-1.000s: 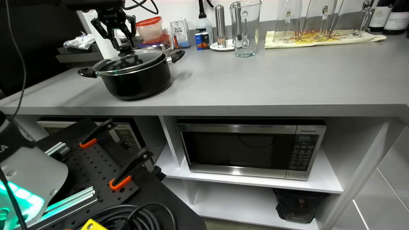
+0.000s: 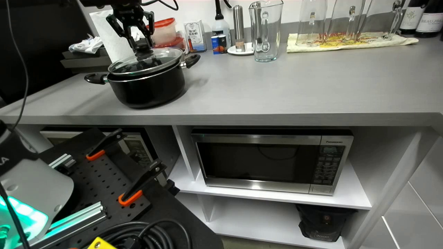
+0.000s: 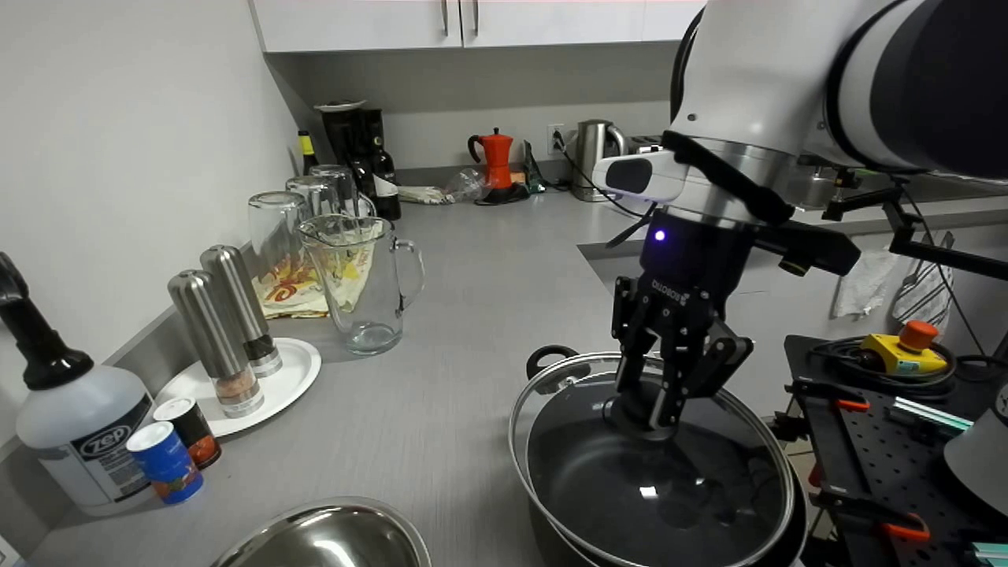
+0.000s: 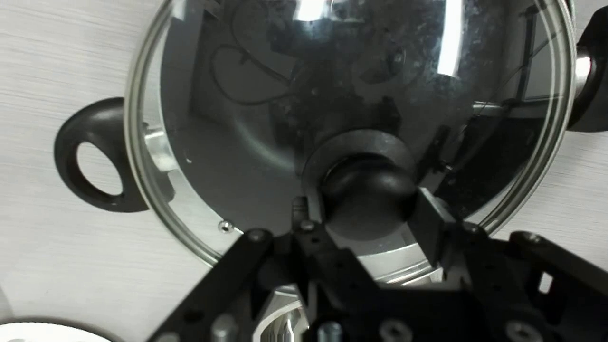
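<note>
Over the black pot (image 2: 145, 92) is a round glass lid (image 2: 143, 64) with a metal rim. My gripper (image 3: 647, 402) is shut on the lid's black knob (image 4: 367, 199), with one finger on either side in the wrist view. In exterior view 1 the lid's rim shows just above the pot's rim, nearly level; whether they touch anywhere I cannot tell. Both pot handles (image 4: 94, 155) stick out past the lid. Much of the pot's inside lies behind the dark glass.
A metal bowl (image 3: 326, 543) stands near the pot. Along the wall are a spray bottle (image 3: 90, 439), a white plate (image 3: 298, 383) with two grinders, and a glass pitcher (image 3: 364, 283). The counter (image 2: 332, 79) right of the pot in exterior view 1 is clear.
In exterior view 1 my gripper and the lid have shifted right and slightly up. The lid's left edge has come in from over the left handle. The pot has stayed put.
</note>
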